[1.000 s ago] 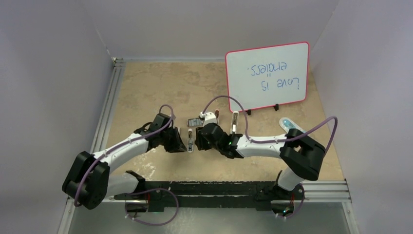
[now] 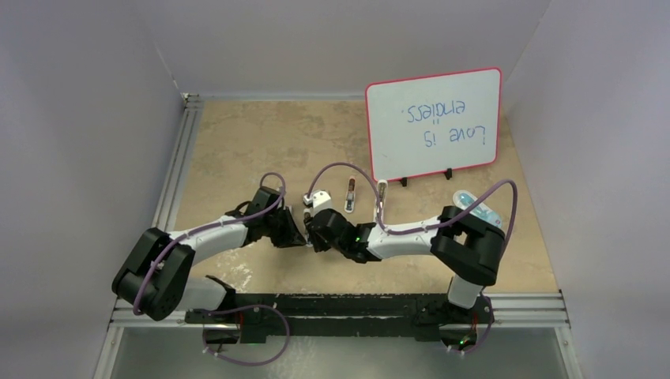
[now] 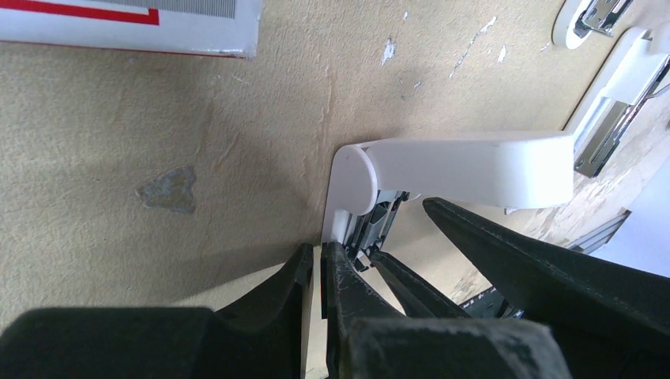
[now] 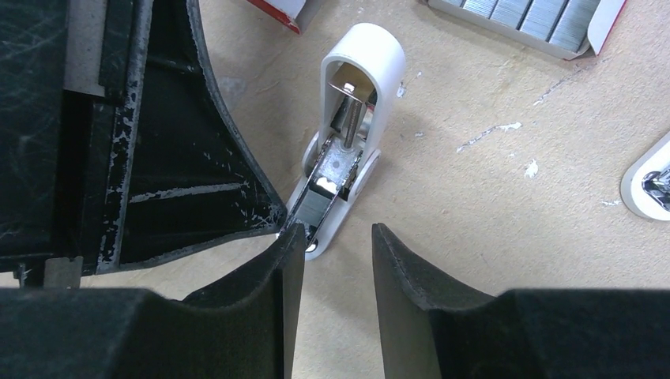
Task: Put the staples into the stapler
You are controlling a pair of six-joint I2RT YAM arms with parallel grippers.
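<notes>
The white stapler (image 4: 387,71) stands on the table, its top arm swung up from the metal magazine (image 4: 330,170). Whether staples lie in that magazine I cannot tell. My left gripper is shut, with nothing visible between its fingers; its tip is at the stapler's front end, seeming to touch it. Above that same end, my right gripper is part open, its fingers (image 4: 395,268) apart and nothing held. In the left wrist view the right fingers (image 3: 506,260) reach in close beside the magazine. An open box holds several grey staple strips (image 4: 537,17).
Another box (image 3: 126,28) lies left of the stapler. Two more staplers (image 2: 350,195) (image 2: 381,193) lie to the right. A whiteboard (image 2: 434,122) stands at the back right, and a pale blue-and-white object (image 2: 482,207) lies near the right arm. The back left of the table is bare.
My right gripper has moved left and toward the front, up to the stapler, and now covers much of it from above. The left gripper has shifted slightly right to the stapler's front end.
</notes>
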